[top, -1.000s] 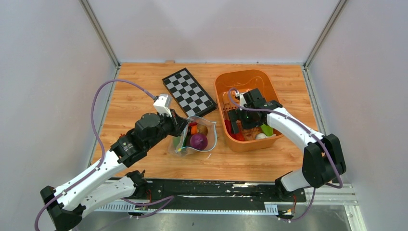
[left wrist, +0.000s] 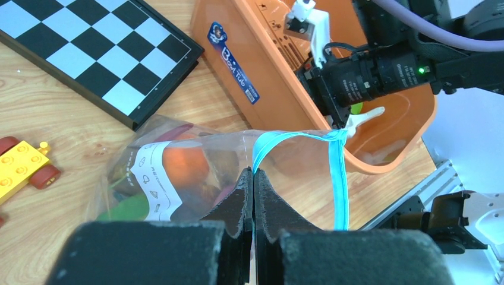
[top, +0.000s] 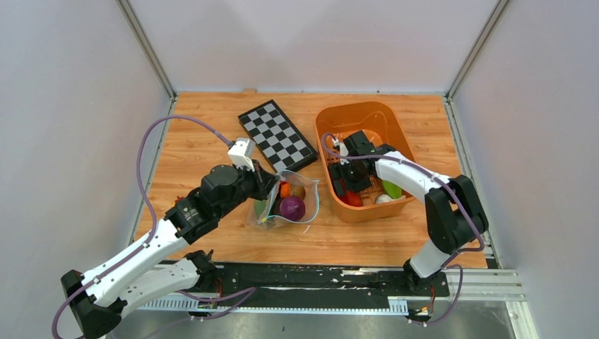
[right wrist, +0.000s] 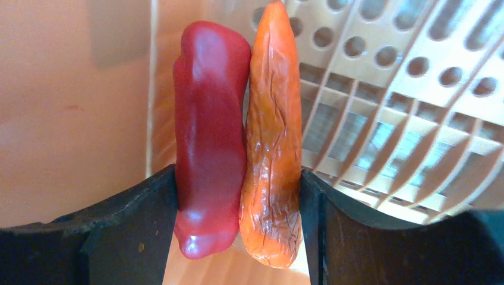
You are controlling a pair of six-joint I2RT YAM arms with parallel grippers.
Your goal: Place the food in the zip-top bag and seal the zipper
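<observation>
The clear zip top bag (top: 313,205) with a blue zipper lies mouth open on the table, holding a purple onion (top: 292,207), an orange piece (top: 285,190) and other food. My left gripper is shut on the edge of its mouth, the blue strip (left wrist: 340,184) looping out to the right. Inside the orange bin, my right gripper straddles a dark red pepper (right wrist: 211,130) and a wrinkled orange carrot (right wrist: 273,124), lying side by side. Its fingers (right wrist: 318,208) stand close against their outer sides; whether they grip is not clear.
The orange bin (top: 357,111) also holds a green item (top: 391,189) and a white one (top: 384,198). A checkered board (top: 277,134) lies behind the bag. A yellow toy (left wrist: 21,166) sits left of the bag. Bare table (top: 339,244) lies in front.
My right gripper has moved left and slightly down in the top view, toward the bin's near-bag wall. The left arm and the bag have barely shifted.
</observation>
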